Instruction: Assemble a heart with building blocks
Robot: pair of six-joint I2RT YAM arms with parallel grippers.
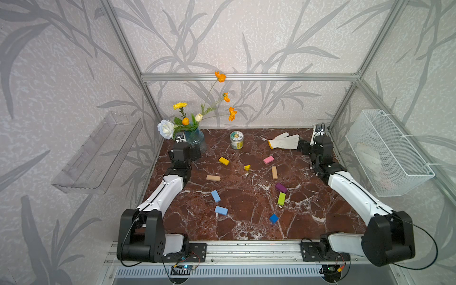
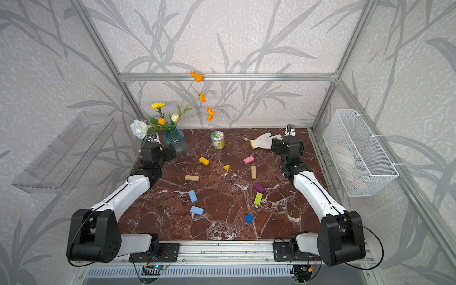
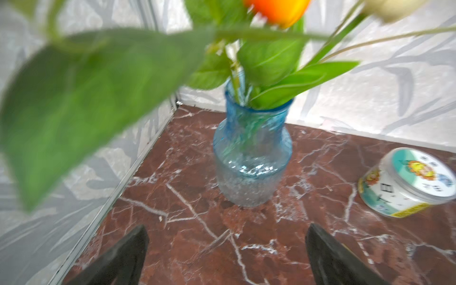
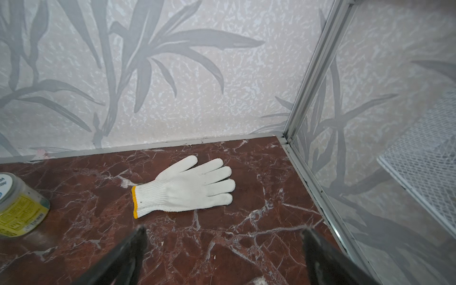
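Note:
Loose blocks lie scattered over the middle of the table: a yellow block (image 1: 224,161), a small yellow piece (image 1: 247,167), a pink block (image 1: 268,160), two wooden blocks (image 1: 213,178), two light blue blocks (image 1: 221,210), a purple block (image 1: 281,188), a lime green block (image 1: 281,199) and a dark blue block (image 1: 274,218). Purple and green are close together; the others lie apart. My left gripper is open and empty, pointing at the vase, left of all the blocks. On the right, my right gripper stands open and empty, facing the glove's area.
A glass vase of flowers (image 3: 251,161) stands at the back left, its leaves close to the left wrist camera. A tin (image 1: 236,140) and a white glove (image 4: 190,185) sit along the back. Baskets (image 1: 389,152) hang on both side walls. The front centre has the dark blue block on it.

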